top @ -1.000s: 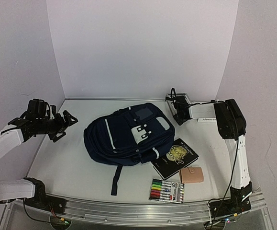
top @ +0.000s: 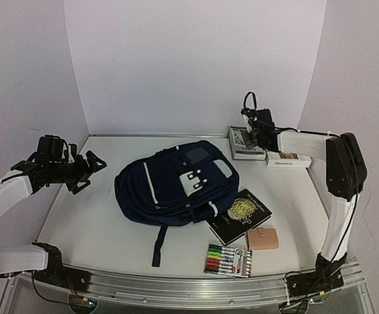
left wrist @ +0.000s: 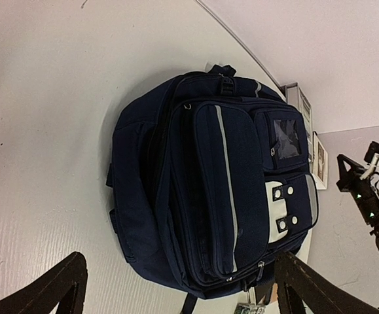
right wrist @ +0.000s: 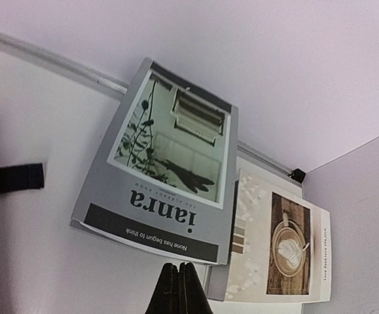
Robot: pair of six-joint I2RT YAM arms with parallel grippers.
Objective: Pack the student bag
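A navy backpack [top: 176, 183] lies on its back mid-table, front pockets up, filling much of the left wrist view. My left gripper [top: 91, 173] hangs to its left, fingers wide apart with nothing between them. At the back right, my right gripper is above the table near a grey book [right wrist: 146, 196]; its fingers are together and nothing shows between them. Beside that book is a cream coffee-picture book [right wrist: 254, 242]. In front of the bag's right side are a black book [top: 232, 226], a tan wallet [top: 262, 239] and a pack of coloured markers [top: 227, 261].
Walls close off the back and both sides. A bag strap [top: 158, 247] trails toward the metal front rail [top: 176, 282]. The bag's lower right edge touches or overlaps the black book. The left of the table and the right front are bare.
The right arm has swung up and to the right, so its gripper now stands higher and more of both back books shows. The left arm, bag and front items have stayed still.
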